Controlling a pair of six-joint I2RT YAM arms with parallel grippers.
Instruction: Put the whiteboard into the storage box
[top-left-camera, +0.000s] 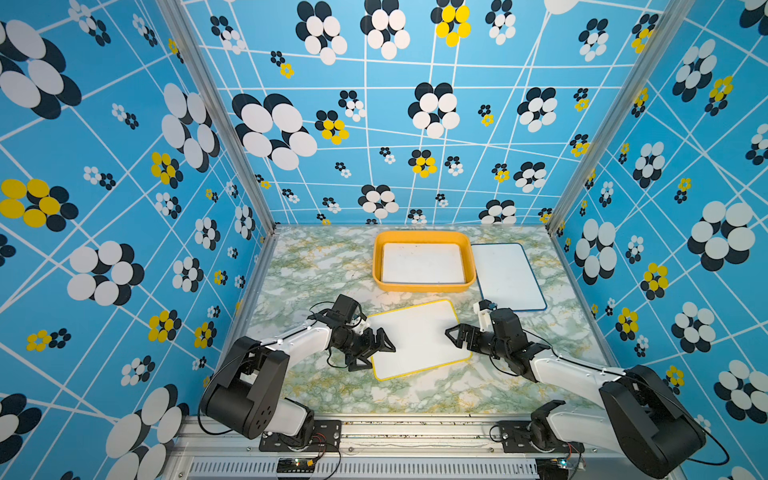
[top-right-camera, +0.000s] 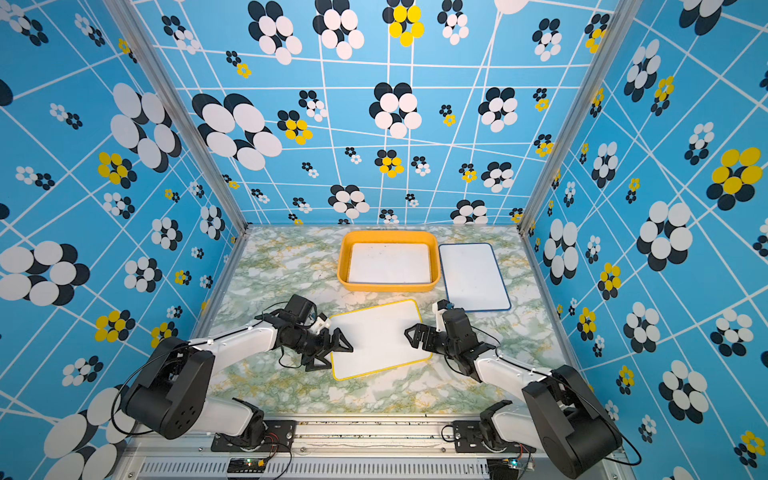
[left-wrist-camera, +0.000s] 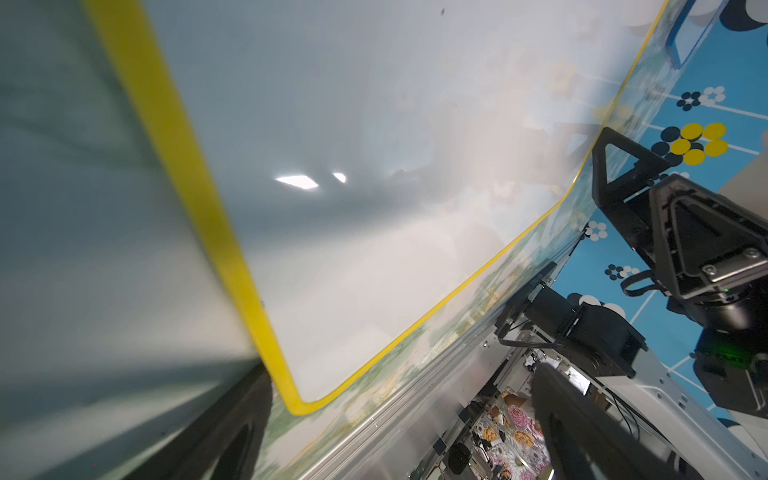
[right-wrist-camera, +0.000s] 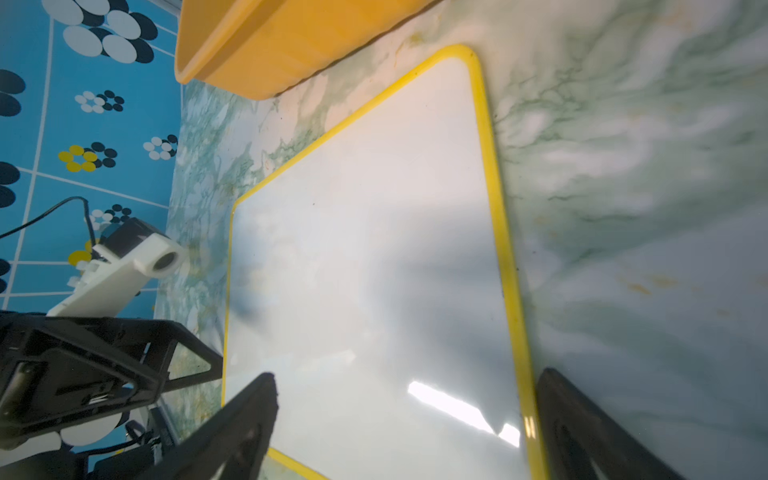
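Note:
A white whiteboard with a yellow rim (top-left-camera: 416, 336) lies flat on the marble table below the orange storage box (top-left-camera: 466, 268), which holds a white board (top-right-camera: 389, 260). My left gripper (top-left-camera: 372, 352) stands open over the board's left edge, near that edge in the left wrist view. My right gripper (top-right-camera: 416, 336) is open at the board's right edge, its fingers either side of the yellow rim in the right wrist view, low near the table.
A blue-rimmed whiteboard (top-left-camera: 508, 276) lies to the right of the box. Bare table (top-left-camera: 296, 264) is free at the back left. Walls enclose the table at the sides and back.

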